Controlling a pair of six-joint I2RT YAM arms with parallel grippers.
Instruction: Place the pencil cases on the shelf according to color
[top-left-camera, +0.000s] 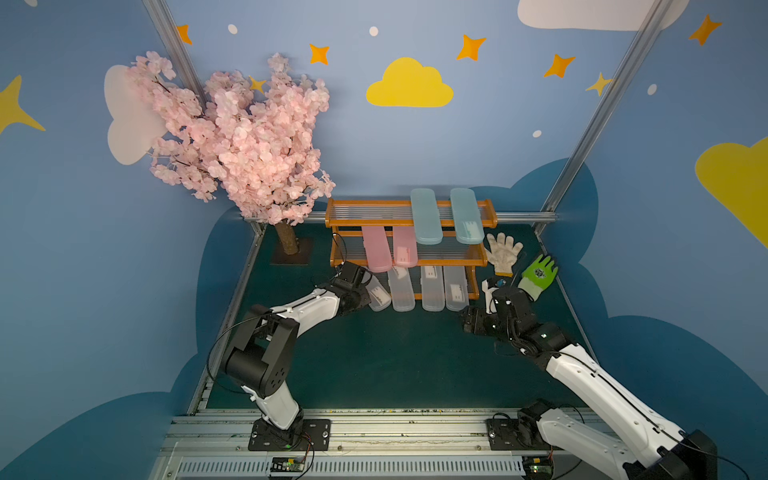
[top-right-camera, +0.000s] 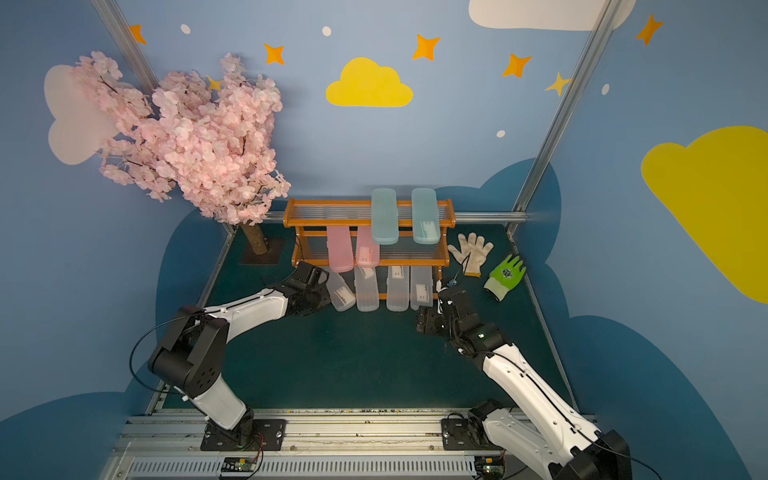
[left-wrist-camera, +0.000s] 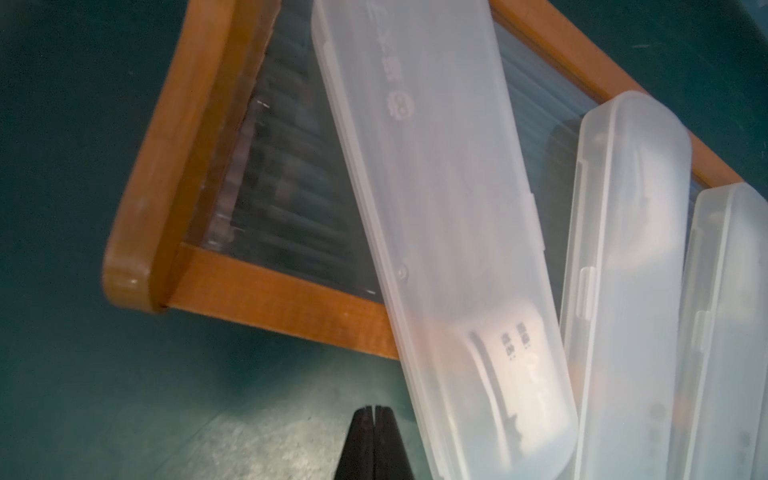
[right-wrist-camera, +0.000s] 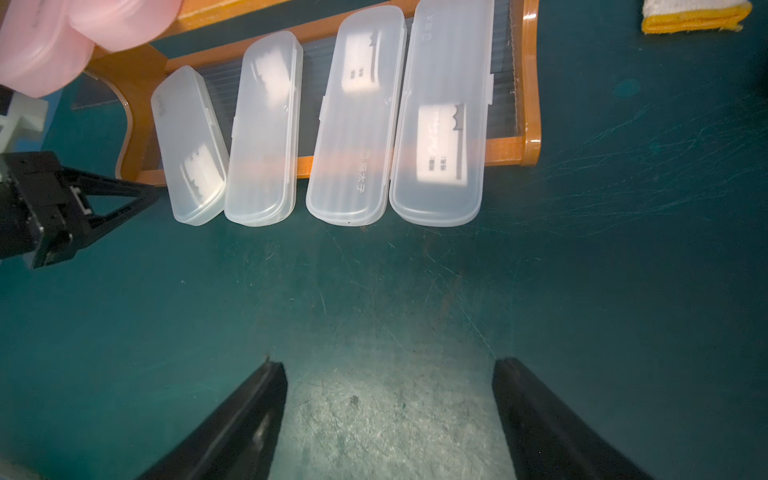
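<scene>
Two blue pencil cases (top-left-camera: 425, 216) lie on the top tier of the wooden shelf (top-left-camera: 368, 202). Below them, two pink cases (top-left-camera: 376, 248) rest side by side on the middle tier. Several clear white cases (right-wrist-camera: 352, 120) occupy the bottom tier; the leftmost clear case (left-wrist-camera: 440, 240) is slanted and its front end overhangs the wooden rail. My left gripper is shut just in front of that slanted case, with nothing visible between its fingers. My right gripper is open and empty over the floor, in front of the bottom tier's right end.
A white glove (top-left-camera: 503, 253) and a green glove (top-left-camera: 539, 276) lie right of the shelf. A pink blossom tree (top-left-camera: 256, 144) stands at the left. The green floor (top-left-camera: 400, 360) in front of the shelf is clear.
</scene>
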